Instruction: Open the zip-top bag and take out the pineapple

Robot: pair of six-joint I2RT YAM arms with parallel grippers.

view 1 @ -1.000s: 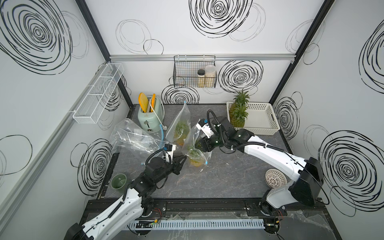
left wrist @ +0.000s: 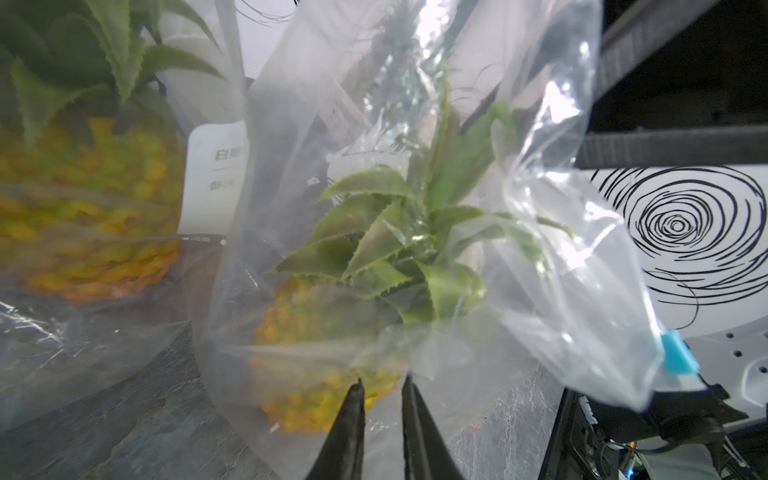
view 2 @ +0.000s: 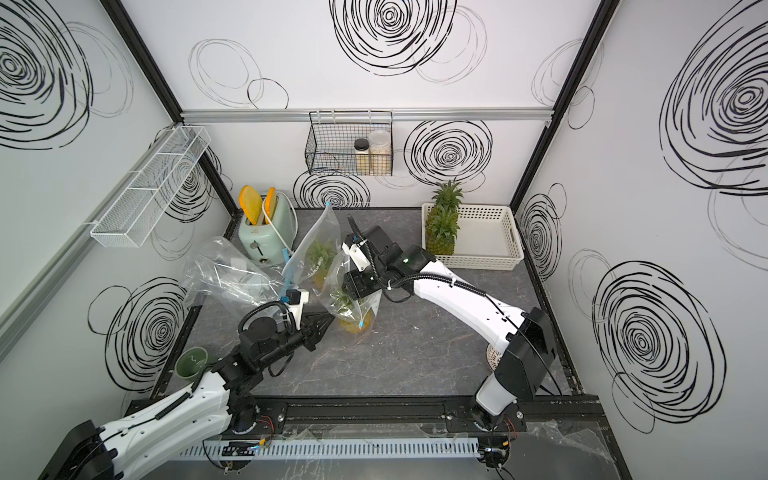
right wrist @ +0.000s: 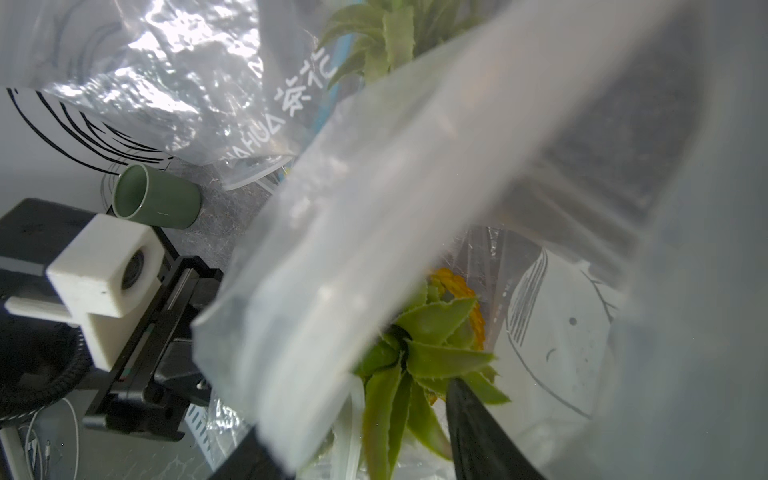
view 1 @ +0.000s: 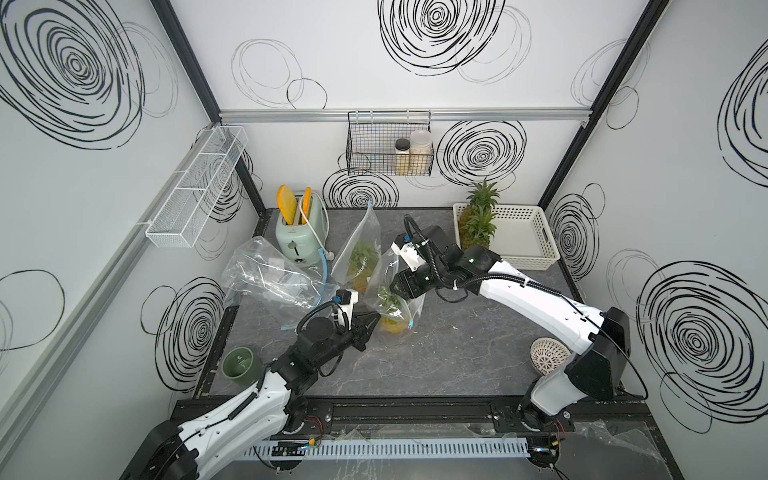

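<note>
The pineapple (left wrist: 336,320), green leaves over a yellow body, stands inside a clear zip top bag (left wrist: 480,344), with a blue slider at one corner of it. In the left wrist view my left gripper is part open at the bag's lower front; whether film lies between its narrow-set fingers I cannot tell. My right gripper stands open over the pineapple's leaves (right wrist: 416,360), which show between its fingers. A blurred fold of film crosses that view, partly hiding the left finger. The top views hide both fingertip areas against the bag.
A second bagged pineapple (view 1: 364,257) stands just behind. Empty clear bags (view 1: 272,276) lie at left before a green toaster (view 1: 302,232). A white basket (view 1: 528,232) with pineapples sits back right. The middle-right counter (view 1: 472,344) is clear.
My left gripper has moved slightly right, closer to the bag. The bag's film has shifted a little.
</note>
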